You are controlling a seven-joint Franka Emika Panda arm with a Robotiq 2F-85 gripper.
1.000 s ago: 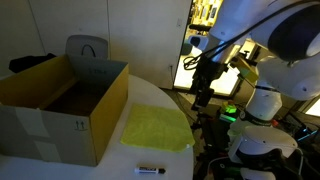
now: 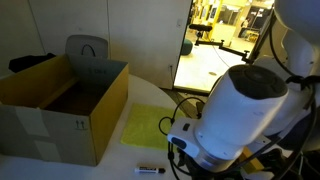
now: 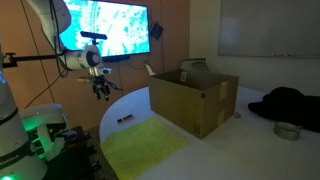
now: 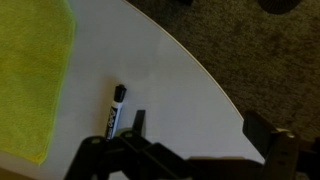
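A dark-capped marker with a white label [image 4: 115,112] lies on the white table, near its curved edge. My gripper is open and empty in the wrist view, its left finger [image 4: 139,122] just right of the marker and its right finger [image 4: 257,130] out past the table edge. The same marker [image 2: 150,170] appears at the bottom of exterior view 1, where the white arm [image 2: 235,110] looms on the right. Exterior view 2 has the gripper [image 3: 102,93] raised beyond the table, apart from the marker [image 3: 125,118].
A yellow-green cloth [image 3: 145,148] lies flat beside the marker. The open cardboard box [image 3: 195,100] stands farther along the table. A black cloth heap [image 3: 285,104] and a metal tin [image 3: 288,131] sit at the far end. Bare table surrounds the marker.
In exterior view 1 the arm has swung left and closer to the camera, now covering part of the yellow-green cloth. Marker, cloth and box have stayed in place.
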